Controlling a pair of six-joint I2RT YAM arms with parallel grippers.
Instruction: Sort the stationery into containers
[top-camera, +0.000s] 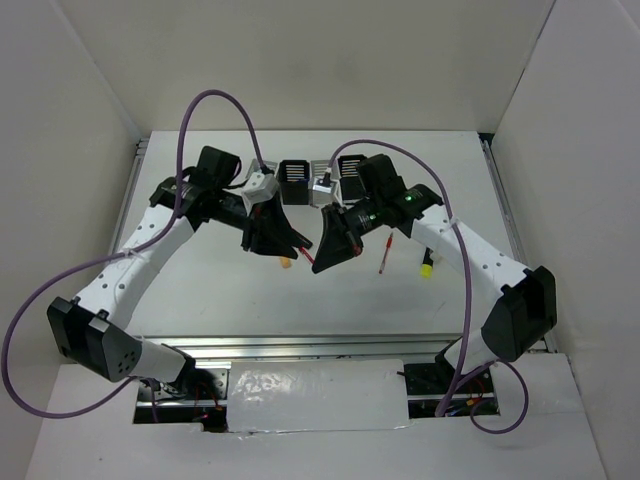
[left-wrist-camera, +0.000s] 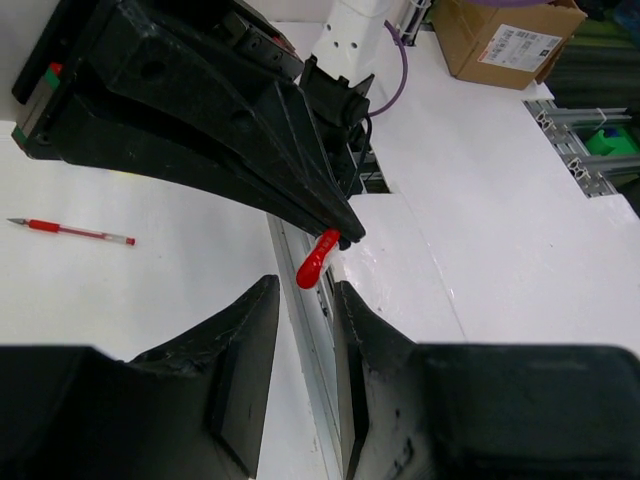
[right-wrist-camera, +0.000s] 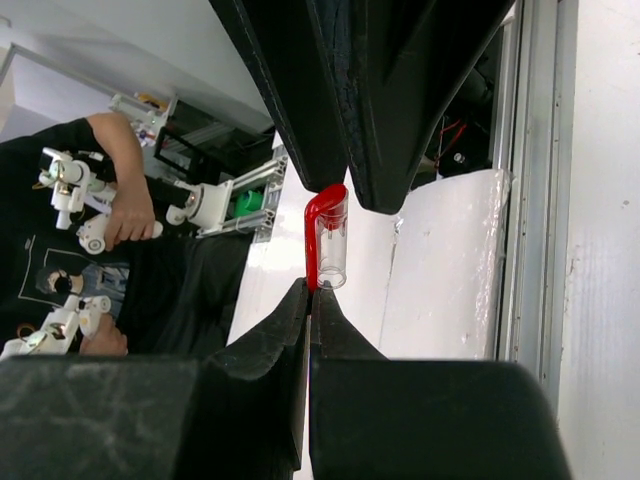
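Note:
Between the two arms, a red-clipped clear pen cap (right-wrist-camera: 332, 245) is pinched at the tips of my shut right gripper. Its red end (left-wrist-camera: 312, 266) points toward my left gripper, whose fingers stand partly open around a narrow gap. In the right wrist view, a left fingertip (right-wrist-camera: 325, 165) overlaps the cap's far end; I cannot tell whether they touch. On the table lie an uncapped red pen (left-wrist-camera: 85, 234), a yellow-and-black marker (top-camera: 427, 265) and an orange item (top-camera: 286, 262), the last mostly hidden by the left gripper.
Black containers (top-camera: 294, 172) and light ones (top-camera: 322, 170) stand in a row at the back, partly covered by the arms. The front of the white table (top-camera: 300, 310) is clear. Both grippers are very close together.

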